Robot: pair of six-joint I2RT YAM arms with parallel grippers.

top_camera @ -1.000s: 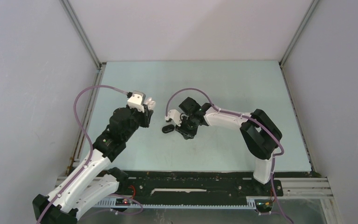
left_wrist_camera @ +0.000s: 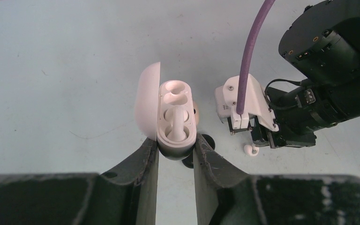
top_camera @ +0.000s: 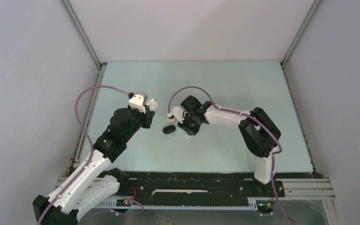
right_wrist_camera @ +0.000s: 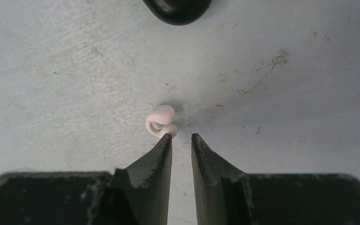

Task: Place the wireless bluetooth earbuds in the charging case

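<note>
My left gripper holds the white charging case (left_wrist_camera: 176, 119) upright with its lid open; one earbud stem shows inside it, beside empty-looking cavities. Below my right gripper, a loose white earbud lies on the table just beyond the fingertips, also visible in the left wrist view (left_wrist_camera: 251, 150). The right fingers stand a short gap apart with nothing held between them.
A black oval object (top_camera: 168, 129) lies on the table (top_camera: 145, 150) between the two arms, left of the right gripper. The table's back and front-middle are clear.
The right wrist has shifted slightly toward the back of the table, uncovering the white earbud in the top view. The left arm has not visibly moved.
</note>
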